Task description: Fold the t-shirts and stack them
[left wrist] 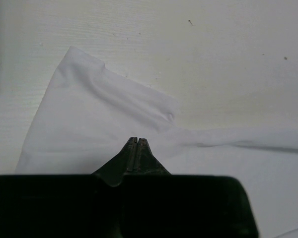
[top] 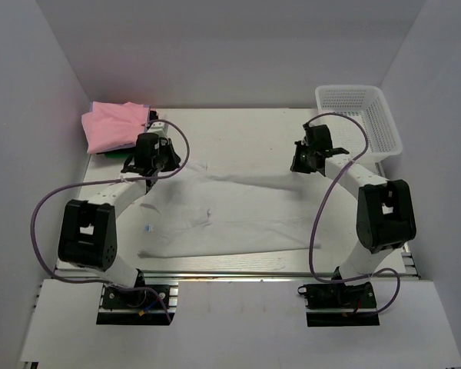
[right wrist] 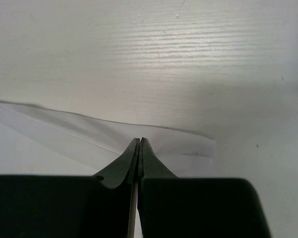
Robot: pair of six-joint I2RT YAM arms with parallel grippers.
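Observation:
A white t-shirt (top: 246,204) lies spread over the middle of the table, its upper edge uneven and its lower part creased. Over its upper left part is my left gripper (top: 176,163), shut; in the left wrist view its tips stand over white cloth (left wrist: 89,114) below a sleeve-like flap. My right gripper (top: 295,169) is shut at the shirt's upper right. In the right wrist view its tips overlap a cloth band (right wrist: 179,141) near a corner. I cannot make out cloth pinched between either pair of fingers. A folded pink cloth (top: 115,125) rests at the back left.
A white basket (top: 359,115) stands at the back right, close to my right arm. Dark material (top: 123,151) shows under the pink cloth beside my left arm. Bare table (top: 246,131) lies behind the shirt.

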